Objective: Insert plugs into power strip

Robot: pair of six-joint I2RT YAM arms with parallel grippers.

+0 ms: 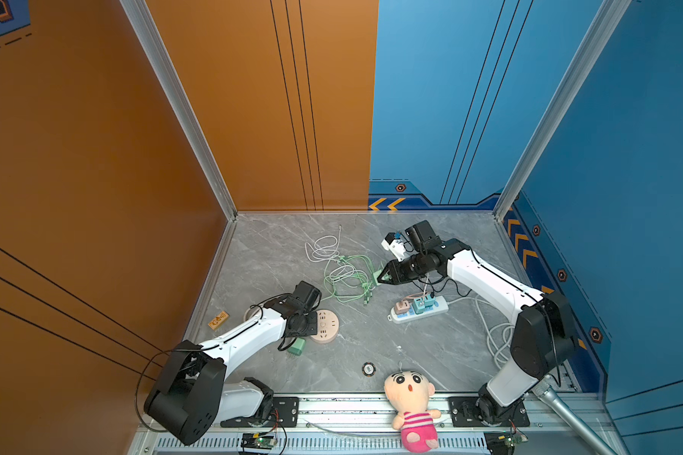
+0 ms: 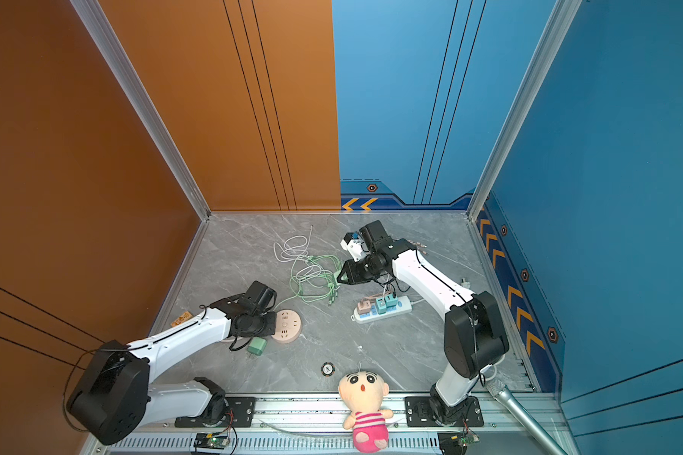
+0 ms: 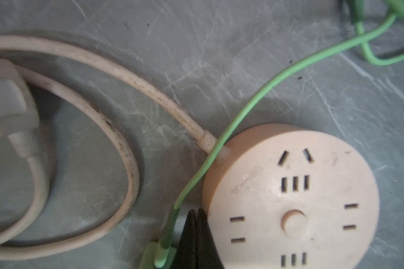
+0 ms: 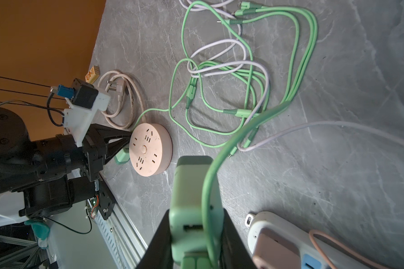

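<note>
A round pink power strip (image 3: 291, 197) lies flat, its upper sockets uncovered in the left wrist view. Beside its left edge my left gripper is shut, with nothing showing between its fingers; it seems to touch the strip's side. A green plug block (image 3: 149, 257) with a green cable sits just left of those fingers, partly cut off by the frame. My right gripper is shut on a second green plug block (image 4: 190, 188), held above the table with its cable looping over it. The white power strip (image 1: 422, 309) lies near the right arm, bearing pink and teal plugs.
Tangled green and white cables (image 1: 347, 276) cover the middle of the table. A pink cord (image 3: 134, 170) coils left of the round strip. A small round black object (image 1: 369, 369) and a doll (image 1: 410, 409) are in front. The table's front middle is mostly free.
</note>
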